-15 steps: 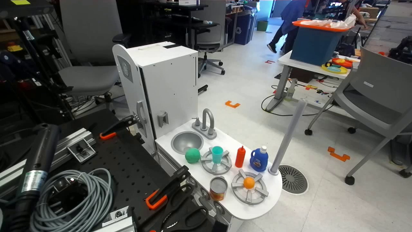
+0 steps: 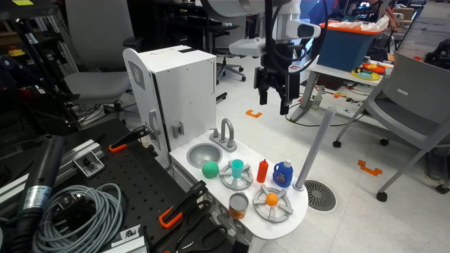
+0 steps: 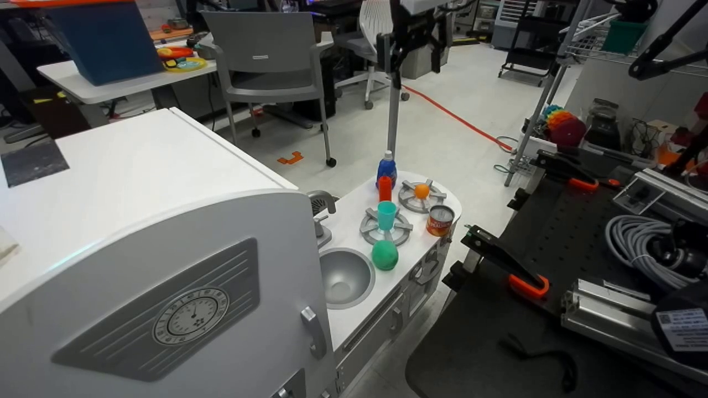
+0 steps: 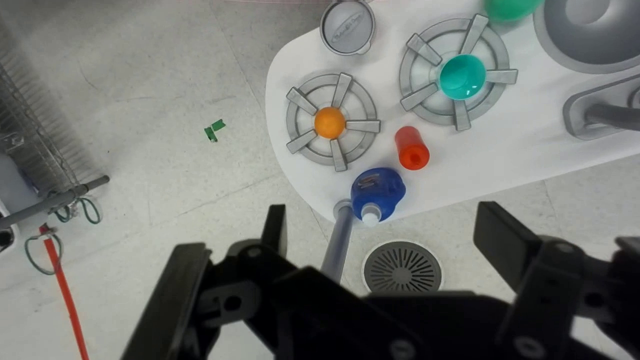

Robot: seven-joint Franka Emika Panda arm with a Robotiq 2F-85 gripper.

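Observation:
High above and behind the white play-kitchen counter (image 2: pixel 270 227), my gripper (image 2: pixel 273 107) hangs open, nothing between its fingers. In the wrist view the fingers (image 4: pixel 507 243) stand wide apart over the floor. An orange ball (image 4: pixel 330 123) rests on the burner nearest the rounded end, and a teal cup (image 4: pixel 462 76) stands upright on the other burner. Between them and the back edge are a red squeeze bottle (image 4: pixel 411 147) and a blue detergent bottle (image 4: pixel 376 192). A tin can (image 2: pixel 238 205) stands at the front edge. A green ball (image 3: pixel 385 255) lies beside the sink (image 3: pixel 347 278).
A grey post (image 2: pixel 315 147) rises from the counter's back corner beside the blue bottle. The faucet (image 2: pixel 227 130) and the tall white cabinet (image 2: pixel 185 97) stand at the sink end. A black workbench (image 2: pixel 139 177) with clamps and cable runs along the front.
The arm and open gripper have come into exterior view 1 from outside the frame, now above the floor behind the counter. The counter objects have not moved.

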